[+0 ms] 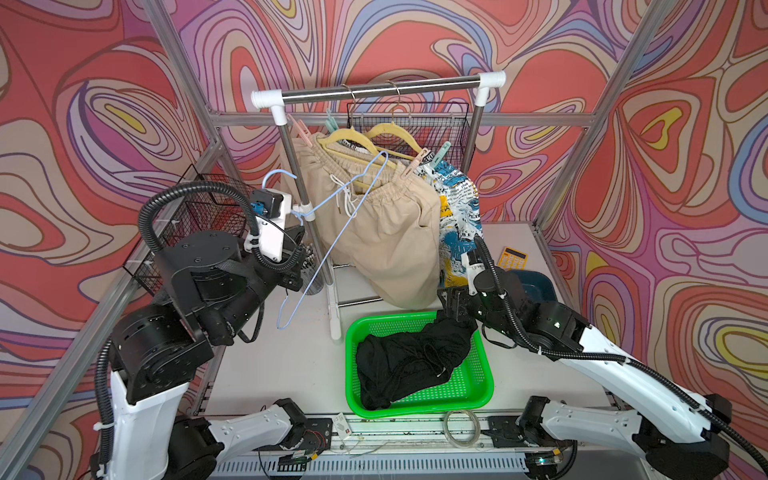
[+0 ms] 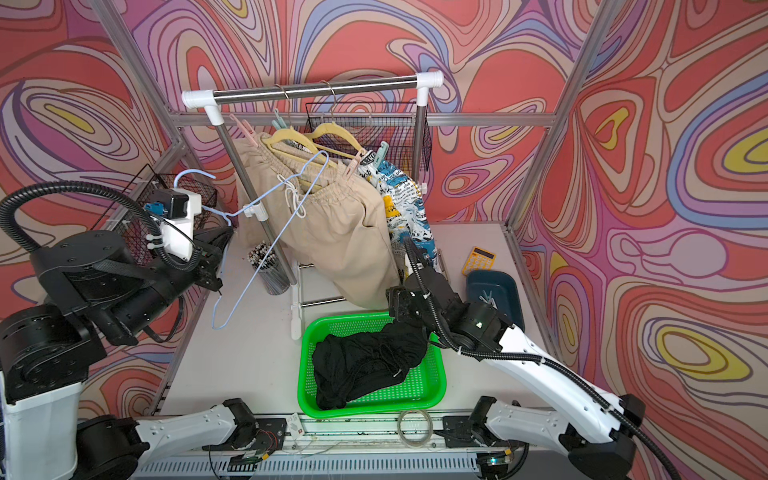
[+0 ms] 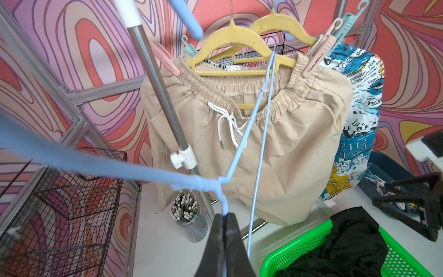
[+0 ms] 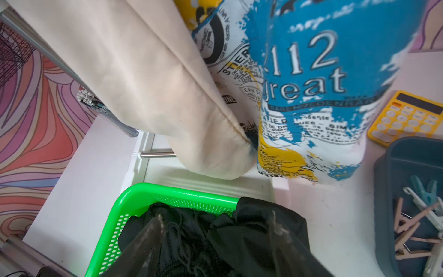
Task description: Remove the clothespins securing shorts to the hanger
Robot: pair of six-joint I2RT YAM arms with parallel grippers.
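Observation:
My left gripper is shut on the thin wire of a blue hanger [image 3: 193,181], held up in front of the rack; no clothespins show on this hanger. Black shorts [image 4: 221,230] lie bunched in the green basket [image 4: 193,195]. Just above the basket, my right gripper [image 1: 454,304] is open and empty, its fingertips blurred in its wrist view. Beige shorts [image 3: 276,161] hang from a yellow hanger [image 3: 233,39] with a pink clothespin [image 3: 319,55] at the right and another pink clothespin [image 3: 166,60] at the left. Behind them hang patterned shorts [image 3: 357,124] with a teal clothespin [image 3: 348,27].
A dark blue bin [image 4: 385,203] with loose clothespins stands right of the basket, beside a yellow calculator [image 4: 406,115]. The rack's metal post [image 1: 296,164] rises close to my left gripper. A wire shelf [image 2: 192,192] hangs at left.

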